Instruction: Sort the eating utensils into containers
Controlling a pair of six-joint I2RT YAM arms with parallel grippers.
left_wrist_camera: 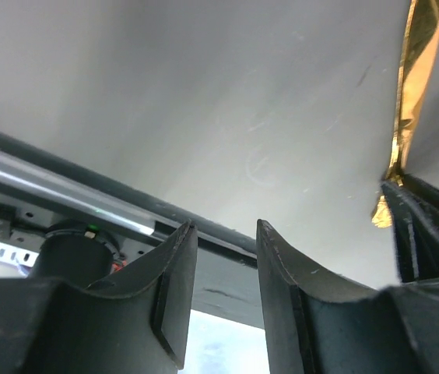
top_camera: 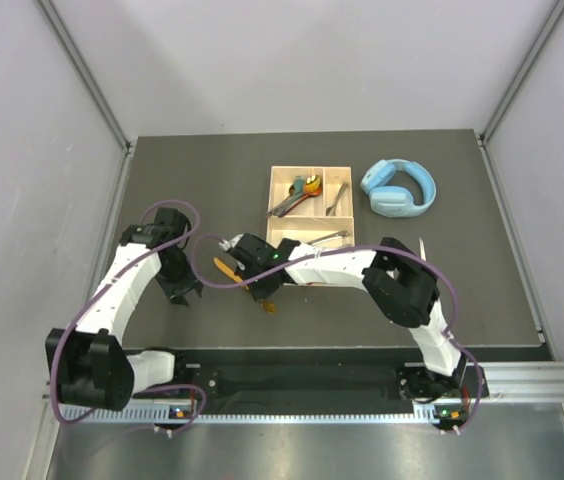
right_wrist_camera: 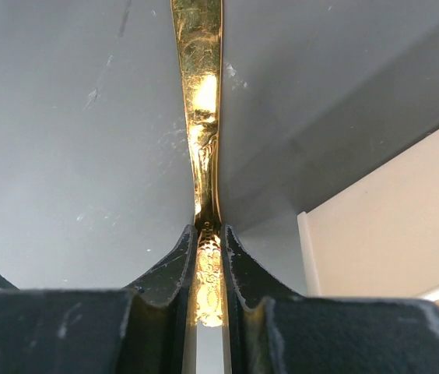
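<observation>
A gold utensil (top_camera: 225,268) lies on the grey table left of the wooden divided container (top_camera: 310,178). In the right wrist view, my right gripper has its fingertips closed around the narrow part of this gold utensil (right_wrist_camera: 201,93). In the top view, the right arm covers its middle. My left gripper (top_camera: 184,294) is at the table's left with its fingers apart and empty; in the left wrist view its fingertips (left_wrist_camera: 187,234) are over bare table. The container's back compartments hold spoons and other utensils; its front one holds gold utensils, partly hidden by the right arm.
Blue headphones (top_camera: 398,200) lie right of the container. A light, thin utensil (top_camera: 422,250) lies on the table's right, partly hidden by the arm. The back left of the table (top_camera: 192,170) is clear.
</observation>
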